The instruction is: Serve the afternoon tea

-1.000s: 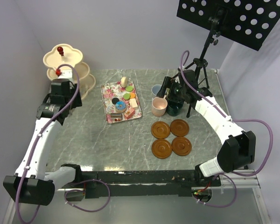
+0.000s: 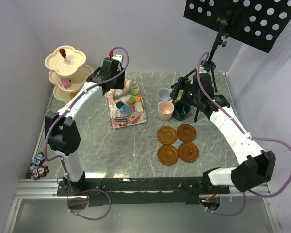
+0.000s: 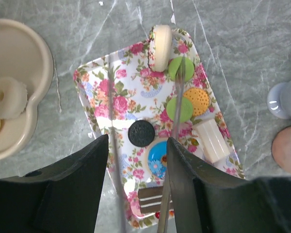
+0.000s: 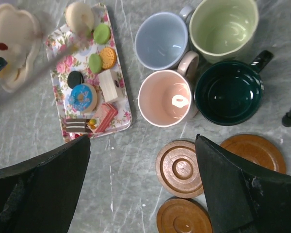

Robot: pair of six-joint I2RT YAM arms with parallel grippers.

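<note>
The floral tray (image 3: 121, 82) holds a cream round piece (image 3: 159, 47), green macarons (image 3: 181, 110), a dark cookie (image 3: 141, 133), a blue doughnut (image 4: 82, 98) and cake slices. My left gripper hangs over it, part open, with thin metal tongs between its fingers. The tiered stand (image 2: 63, 61) is at the back left. My right gripper is open above four cups: pink (image 4: 162, 99), blue (image 4: 160, 36), pale green (image 4: 223, 26) and dark green (image 4: 228, 92).
Several wooden coasters (image 2: 167, 154) lie at front centre-right. A black music stand (image 2: 212, 53) rises at the back right. The front left of the marble table is clear except for small colourful items at the corner.
My left arm has swung right and back from the tiered stand to over the tray. The right gripper has shifted slightly.
</note>
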